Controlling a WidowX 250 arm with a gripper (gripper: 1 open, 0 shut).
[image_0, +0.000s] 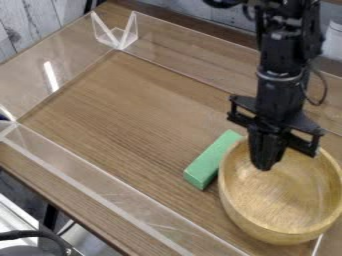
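The black arm reaches down from the top right, its gripper low over the left rear part of a wide tan bowl. The gripper looks shut, and nothing shows between its fingers, though its tips are dark and hard to make out. A green block lies on the wooden table, just left of the bowl and partly behind its rim.
A small clear plastic corner piece is at the back left. The left and middle of the table are clear. Clear plastic edging runs along the left side of the table.
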